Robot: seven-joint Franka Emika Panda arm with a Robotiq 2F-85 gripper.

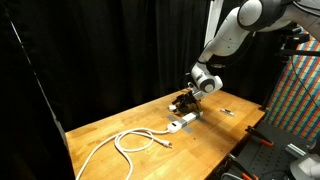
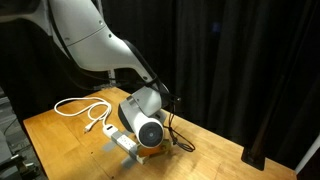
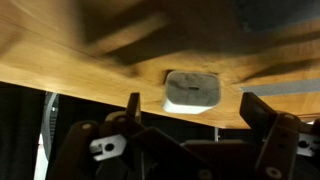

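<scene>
A small pale block [image 3: 192, 92] with a light grey top lies on the wooden table near its edge in the wrist view. My gripper is open, one finger on either side of the block, with clear gaps to both. In exterior view 1 the dark gripper [image 1: 184, 103] is low over the back of the table, and a small white thing [image 1: 172, 108], probably the same block, shows beside it. The arm covers most of the gripper in exterior view 2, where the block cannot be made out.
A white power strip [image 1: 183, 122] lies in front of the gripper, its looped white cord [image 1: 122, 143] running across the front left. A tall black post [image 2: 253, 158] stands near the table's edge in exterior view 2. The left part of the table is mostly bare.
</scene>
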